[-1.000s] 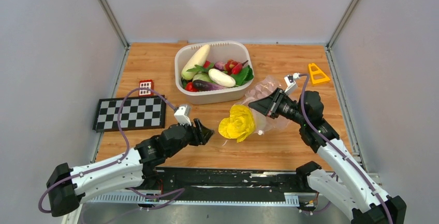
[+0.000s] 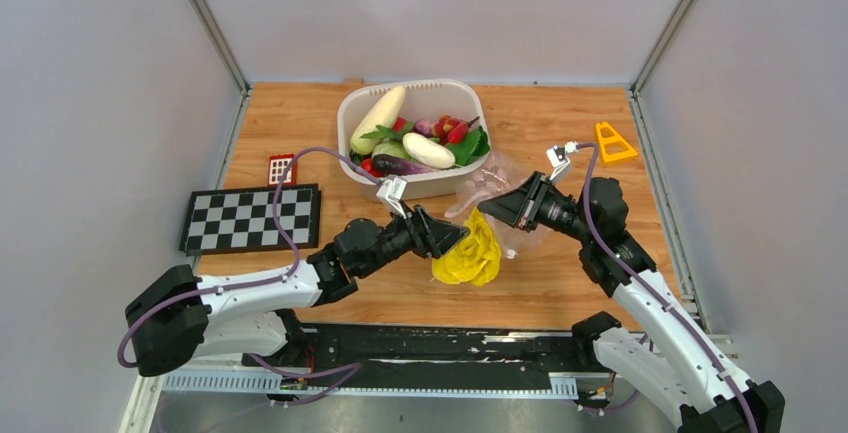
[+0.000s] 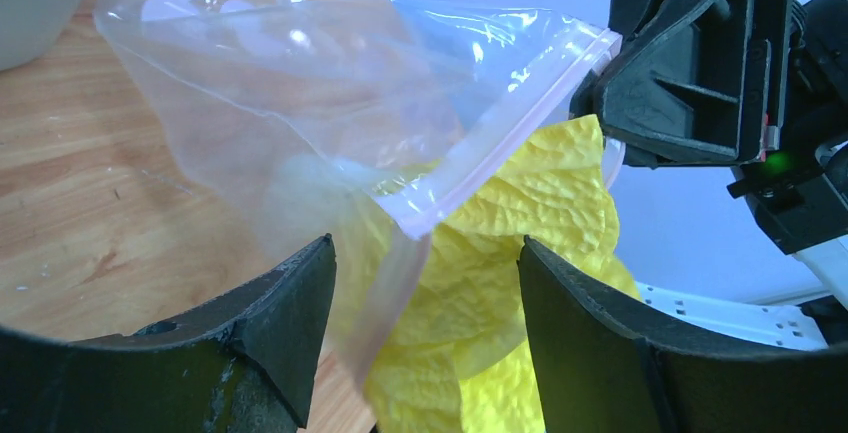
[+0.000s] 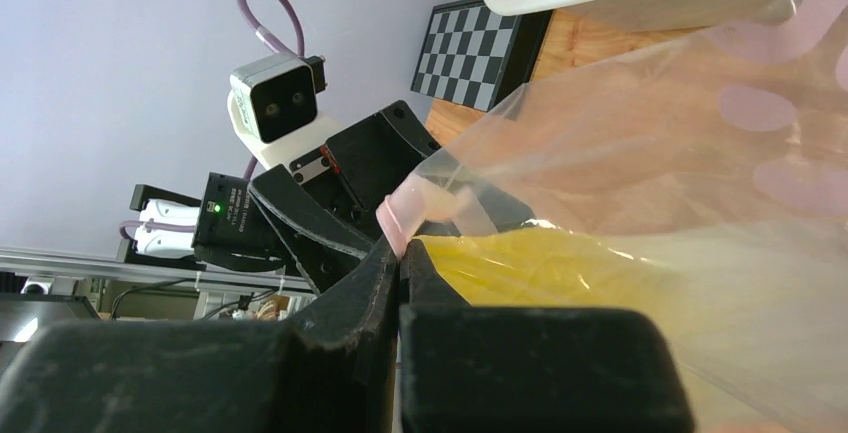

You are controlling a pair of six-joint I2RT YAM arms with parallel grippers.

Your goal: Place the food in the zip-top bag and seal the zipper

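A clear zip bag (image 2: 525, 238) with pink spots hangs from my right gripper, which is shut on its zippered edge. A crumpled yellow food item (image 2: 467, 253) sits inside or against the bag's opening; which is hard to tell. My left gripper is part open beside the bag, its fingertips either side of the yellow food and the bag's lower edge, not closed on them. In the left wrist view the zipper strip (image 3: 500, 133) runs just above those fingertips.
A white basket (image 2: 360, 178) of vegetables stands at the back middle. A checkerboard (image 2: 249, 219) and a small red-framed object (image 2: 282, 168) lie at the left, a yellow triangular piece (image 2: 616, 142) at the back right. Bare wood lies in front.
My left gripper has moved right and up to the bag and yellow food, which now hangs a little lower and further right. The right arm has barely moved.
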